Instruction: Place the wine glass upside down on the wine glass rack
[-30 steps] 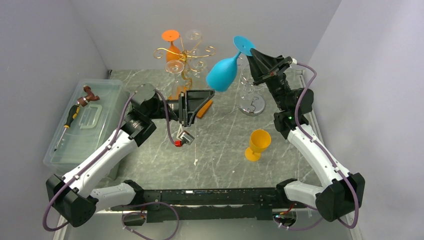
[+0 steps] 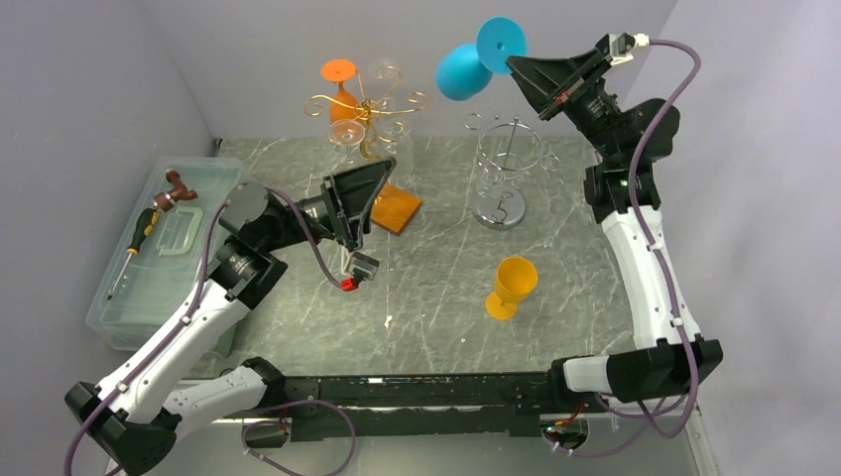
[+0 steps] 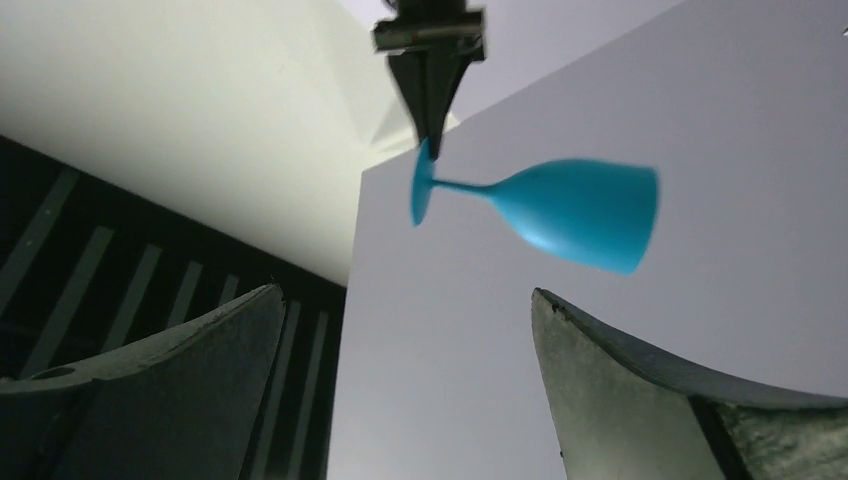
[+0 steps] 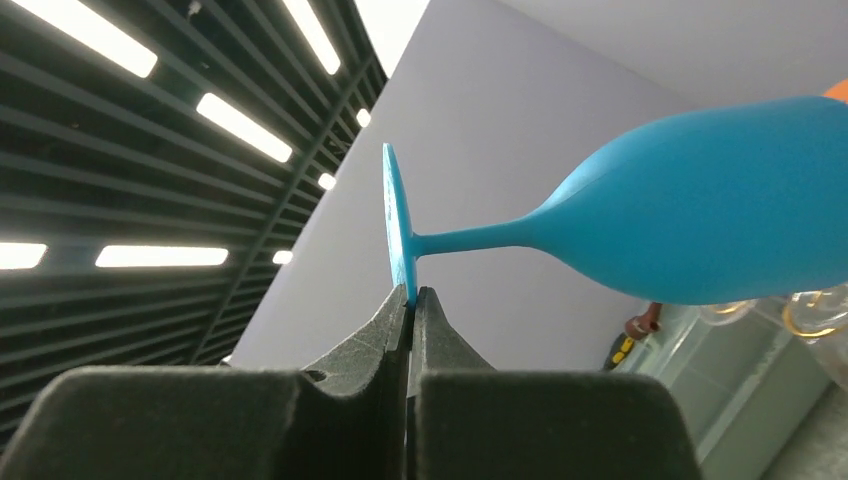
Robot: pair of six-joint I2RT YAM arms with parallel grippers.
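By the rim of its foot, a blue wine glass (image 2: pixel 463 72) is held up in the air at the back; my right gripper is shut on that thin edge. The glass is upside down, its bowl pointing down and its foot on top. The gold wine glass rack (image 2: pixel 366 111) stands left of the glass and carries an orange glass (image 2: pixel 343 99) and several clear ones upside down. In front of that rack my left gripper is open and empty, fingers wide apart.
A silver rack (image 2: pixel 499 205) with a round base stands at the back right, below the blue glass in the top view. A yellow goblet (image 2: pixel 515 280) is on the grey table (image 2: pixel 446 297). At left lies a clear bin (image 2: pixel 134 307), a screwdriver (image 2: pixel 144 233) on it.
The right arm has moved back and to the right with the blue glass. The glass's bowl has swung from hanging down-left to pointing down. The left gripper has shifted slightly left and tilted.
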